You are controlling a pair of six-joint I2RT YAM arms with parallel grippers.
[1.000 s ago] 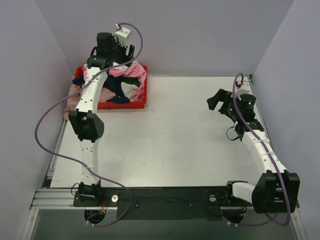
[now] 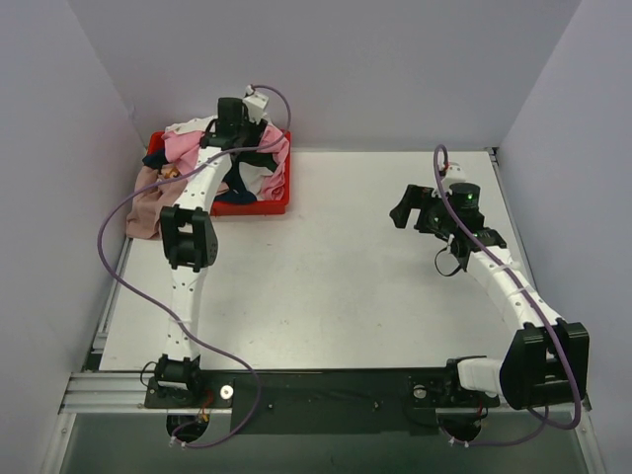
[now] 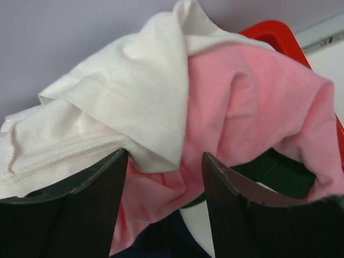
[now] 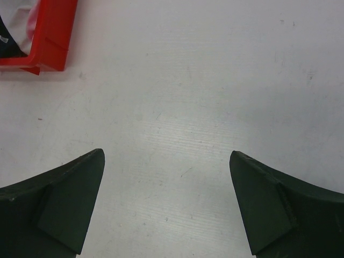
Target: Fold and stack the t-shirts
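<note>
A red bin (image 2: pixel 265 205) at the back left holds a pile of white, pink and dark shirts. My left gripper (image 2: pixel 251 126) is down in that pile; in the left wrist view its part-open fingers (image 3: pixel 75 220) straddle a white fold (image 3: pixel 150 97) and pink cloth (image 3: pixel 274 97), and whether it grips them is unclear. My right gripper (image 2: pixel 415 202) stands open over the right side of the white table, with nothing between its fingers in the right wrist view.
A brownish pink cloth (image 2: pixel 148 205) hangs over the bin's left side. The middle and front of the table (image 2: pixel 336 267) are clear. Walls border the table at back, left and right.
My left gripper has moved down and slightly right into the pile. My right gripper has moved toward the left and front, over the table.
</note>
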